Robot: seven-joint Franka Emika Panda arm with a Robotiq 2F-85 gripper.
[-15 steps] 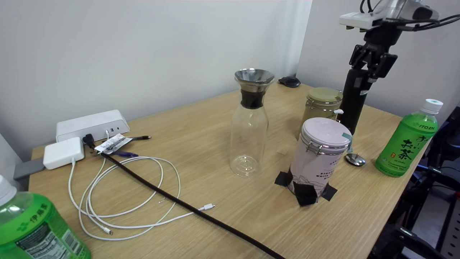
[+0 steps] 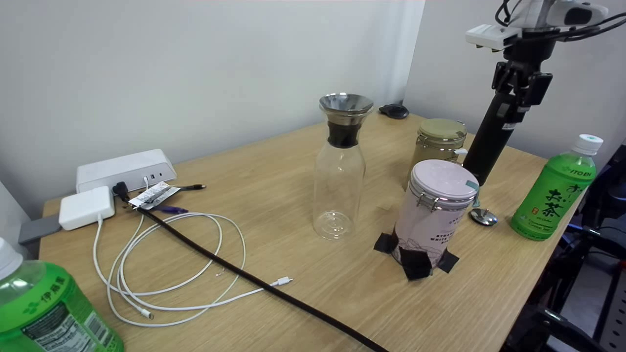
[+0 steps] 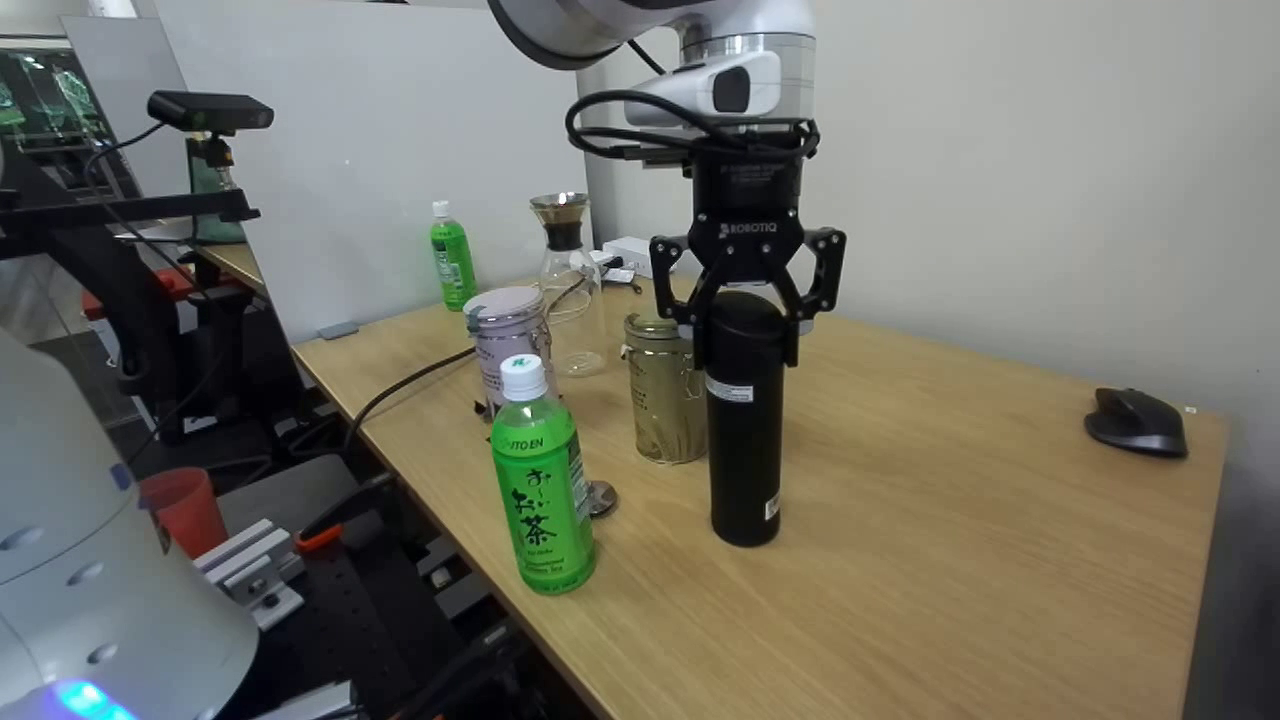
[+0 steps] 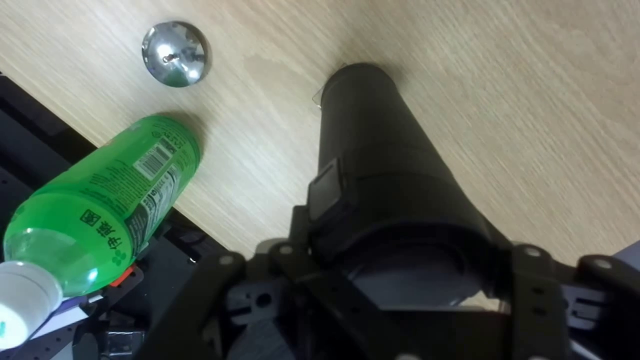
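A tall black cylinder with small white labels stands close to upright, its top between the fingers of my gripper, which is shut on it. In exterior view 1 the same black cylinder leans a little, with its foot partly hidden behind the pink canister. From the wrist view the cylinder stretches away toward the wooden tabletop. Whether its base touches the table is hard to tell.
A green tea bottle and a small metal lid are near the table's edge. Beside the cylinder stands an olive canister. A glass carafe is farther off. Bare tabletop stretches toward a black mouse.
In exterior view 1, my gripper and the cylinder's top have shifted right and slightly down. The cylinder is more tilted there than before. The other objects have kept their places.
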